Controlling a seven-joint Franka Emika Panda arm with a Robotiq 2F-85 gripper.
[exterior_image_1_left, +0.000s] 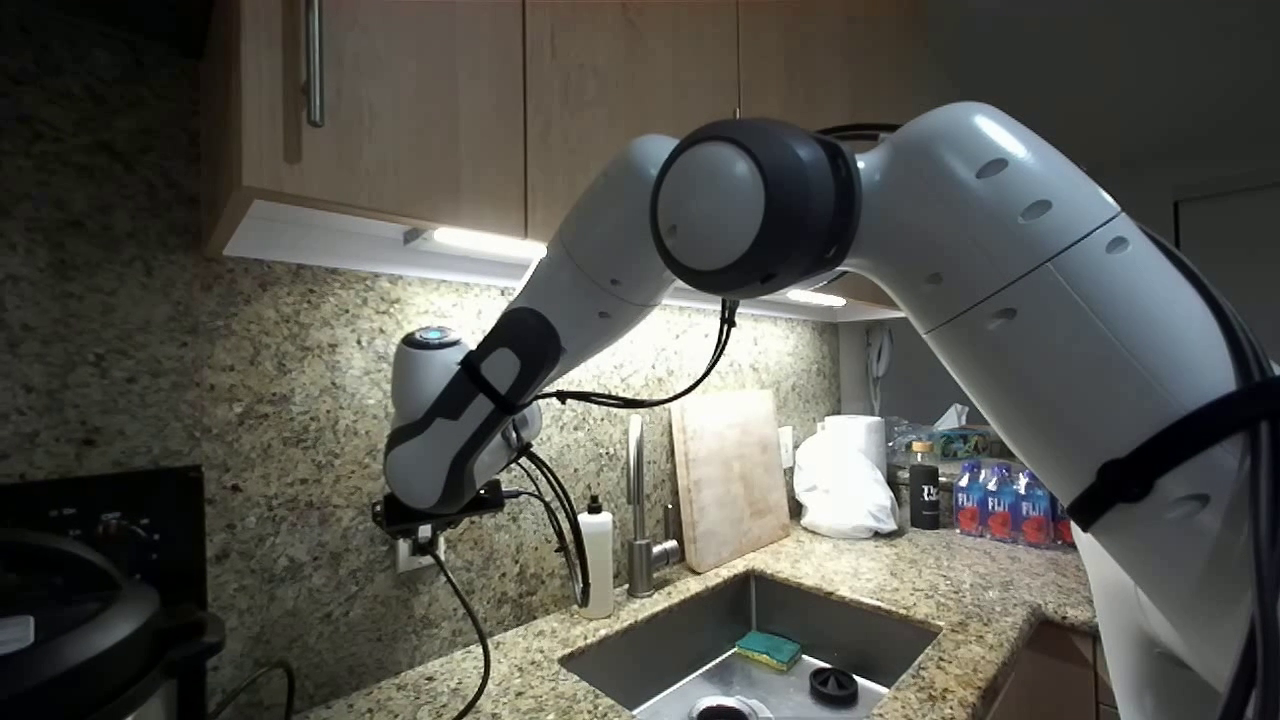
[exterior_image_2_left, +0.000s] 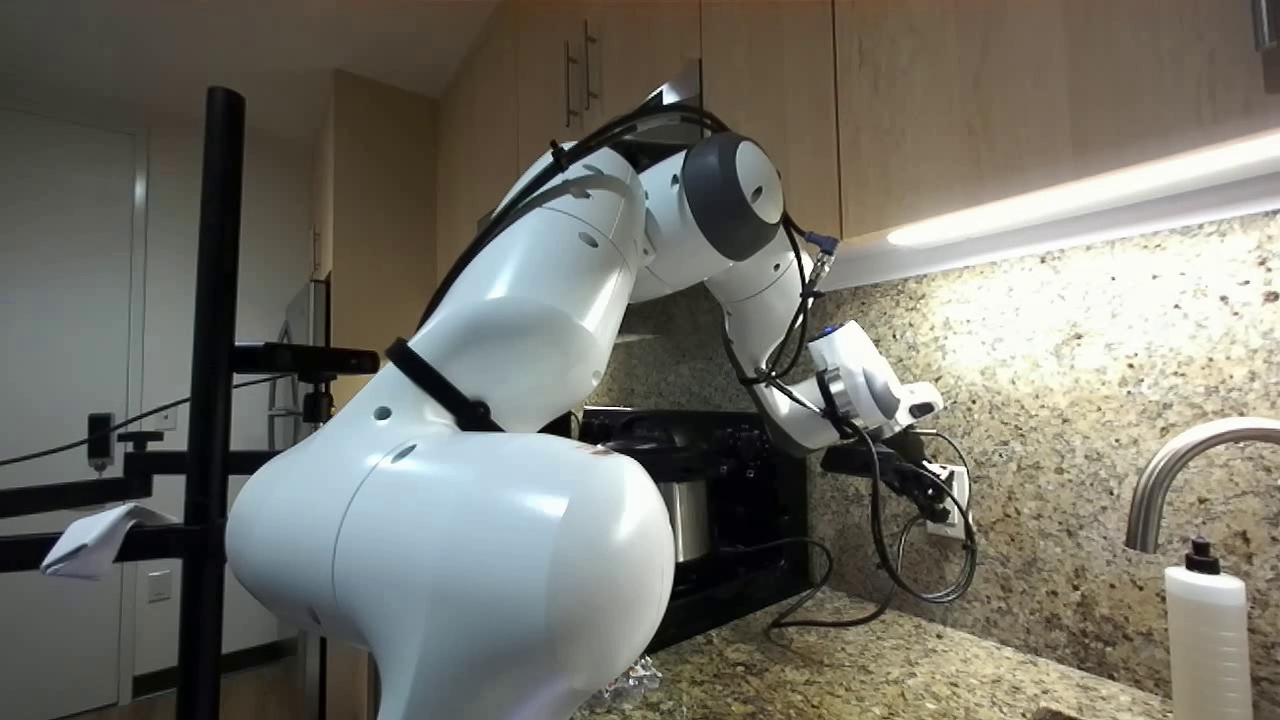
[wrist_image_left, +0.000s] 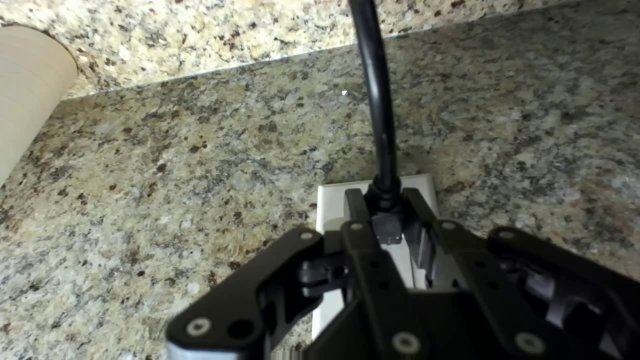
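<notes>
In the wrist view my gripper is shut on a black plug (wrist_image_left: 387, 227) at the end of a thick black cord (wrist_image_left: 379, 90). The plug sits between the two fingertips, right in front of a white wall outlet (wrist_image_left: 333, 201) on the granite backsplash. My fingers cover much of the outlet, so whether the prongs are in its slots cannot be seen. From outside, the arm reaches to the wall beside the outlet (exterior_image_2_left: 956, 492). The cord (exterior_image_1_left: 470, 618) hangs down from there to the counter.
A white bottle (exterior_image_1_left: 596, 559) and the faucet (exterior_image_1_left: 637, 504) stand right of the outlet, behind the sink (exterior_image_1_left: 768, 590). A black cooker (exterior_image_1_left: 72, 624) stands to the left. Cabinets (exterior_image_1_left: 396, 108) hang overhead. Counter beneath the outlet looks mostly clear.
</notes>
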